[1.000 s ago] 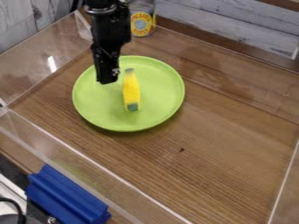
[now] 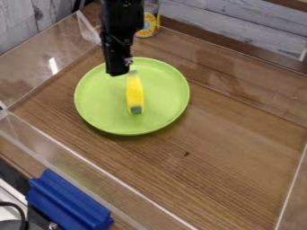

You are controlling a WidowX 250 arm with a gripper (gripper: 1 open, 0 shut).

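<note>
My black gripper (image 2: 118,66) hangs from the top of the view over the back left part of a green plate (image 2: 102,108). It looks shut, with nothing visible between its fingers, though the dark fingertips are hard to make out. A yellow elongated object (image 2: 135,93) with a greyish lower end lies on the plate, a little to the right of and below the gripper.
A can with a yellow label (image 2: 149,25) stands at the back, behind the arm. Blue plastic pieces (image 2: 66,201) sit at the lower left, outside the clear wall. The wooden table (image 2: 228,135) is clear to the right.
The arm has shifted slightly over the back left of the plate. The yellow object and the plate look unmoved.
</note>
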